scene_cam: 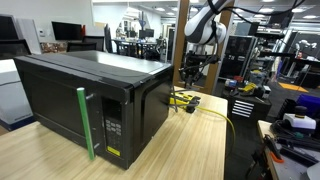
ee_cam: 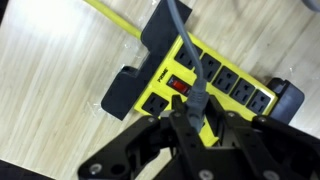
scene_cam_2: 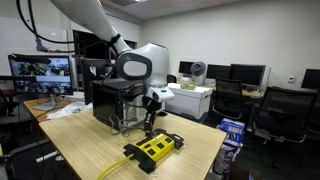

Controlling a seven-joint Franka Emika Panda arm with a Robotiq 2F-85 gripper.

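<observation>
A yellow power strip [ee_cam: 205, 85] with black ends and a red switch lies on the wooden table, seen from above in the wrist view. My gripper is shut on a grey plug [ee_cam: 198, 98], whose cord runs up across the strip. In exterior view 2 my gripper [scene_cam_2: 150, 122] is above the strip [scene_cam_2: 155, 150], with a gap between them. The plug's prongs are hidden, and some outlets are covered by the plug and gripper. In exterior view 1 the strip [scene_cam: 186, 100] is partly hidden behind the microwave.
A large black microwave [scene_cam: 90, 95] with a green strip on its front edge fills the left of exterior view 1. A yellow cord [scene_cam: 225, 116] trails over the table from the power strip. Bare wood [scene_cam_2: 75, 140] lies left of the strip in exterior view 2.
</observation>
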